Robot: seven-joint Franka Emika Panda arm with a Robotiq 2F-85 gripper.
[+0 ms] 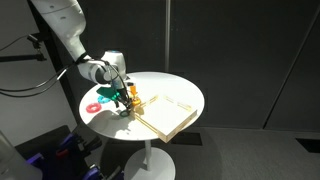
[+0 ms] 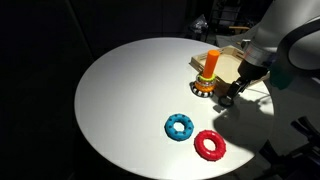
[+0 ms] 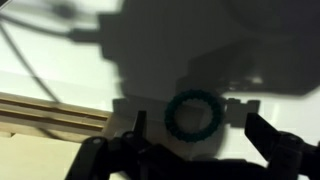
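A dark teal ring [image 3: 172,118] lies flat on the white round table, seen in the wrist view between my open fingers. My gripper points down over it, one finger on each side, with nothing held. How much height is left between fingertips and ring I cannot tell. Exterior view 1 has the ring [image 1: 124,113] close below the gripper, beside the wooden tray. In exterior view 2 it shows just below the gripper fingers. An orange peg [image 2: 212,62] stands with yellow and dark rings around its lower part. A blue ring [image 2: 170,127] and a red ring [image 2: 202,149] lie loose.
A shallow wooden tray [image 1: 141,121] sits right beside the gripper, its edge also close in the wrist view. The peg stands just behind the gripper in exterior view 1. Much of the white table [image 2: 125,95] is bare on the side away from the arm.
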